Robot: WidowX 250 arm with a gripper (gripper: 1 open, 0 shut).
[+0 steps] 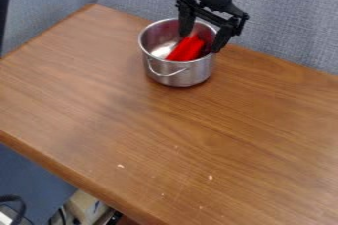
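A steel pot [172, 70] with a wire handle stands toward the back of the wooden table [158, 145]. A red elongated object [187, 49] lies inside it. My black gripper [204, 34] hangs from the top of the view over the pot, its fingers apart on either side above the red object and reaching down into or over the rim. Whether they touch the red object is unclear.
The table is clear in front of the pot and to both sides. A grey padded wall [291, 32] runs behind it. Cables and hardware sit at the lower left beside the table.
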